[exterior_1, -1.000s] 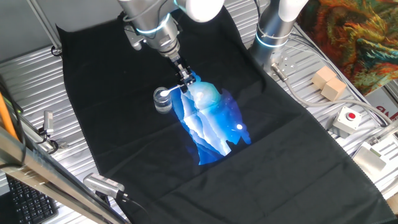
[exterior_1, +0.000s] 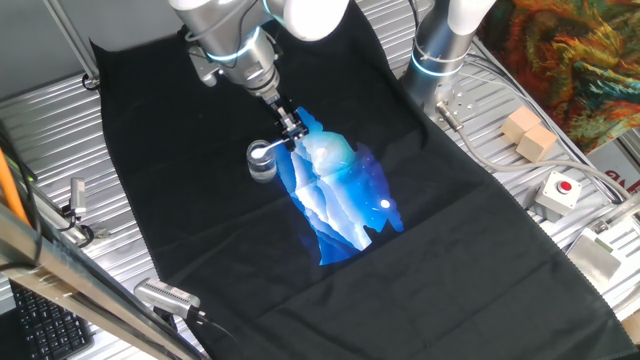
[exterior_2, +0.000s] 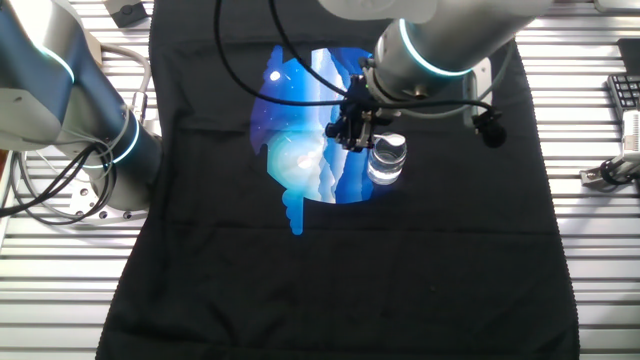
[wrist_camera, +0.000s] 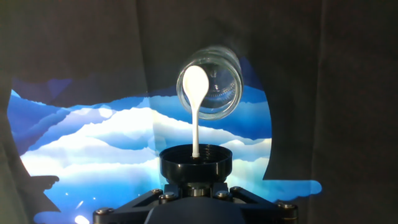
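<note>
An open clear glass jar (exterior_1: 262, 170) stands on the black cloth at the edge of the bright blue picture. My gripper is shut on a black round lid (wrist_camera: 196, 167), and a white spoon (wrist_camera: 196, 87) sticks out of that lid. In the wrist view the spoon's bowl overlaps the left part of the jar's mouth; whether it is inside or above the rim I cannot tell. Exterior view 2 has the jar (exterior_2: 386, 160) beside the gripper (exterior_2: 352, 128), with the spoon hard to make out there.
The blue mountain picture (exterior_1: 340, 190) lies flat across the middle of the cloth (exterior_1: 420, 290). My arm's base (exterior_1: 440, 55) stands at the back right, near wooden blocks (exterior_1: 528, 135) and a red-button box (exterior_1: 557, 193). Most cloth around the jar is clear.
Over the last second my gripper, with the lid and spoon, has shifted a little left, keeping the spoon's bowl over the jar in exterior view 1. The jar has stayed put.
</note>
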